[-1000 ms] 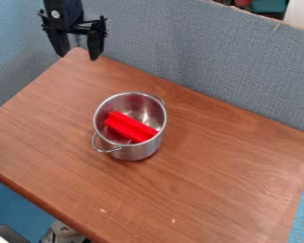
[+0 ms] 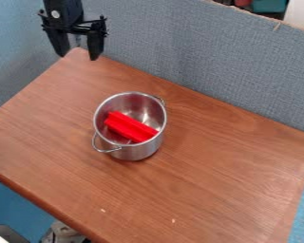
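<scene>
A steel pot [image 2: 148, 108] with wire handles stands near the middle of the wooden table [image 2: 224, 180]. Inside it lies a red angular bar [image 2: 129, 126], tilted across the pot's bottom. My gripper [image 2: 75, 46], black, hangs open at the top left, above the table's far corner, well away from the pot, with nothing seen between its fingers.
A grey padded wall [image 2: 205, 66] runs along the back and left of the table. A blue tape strip [image 2: 300, 211] lies at the right edge. Some equipment [image 2: 60, 234] shows at the bottom left. The table around the pot is clear.
</scene>
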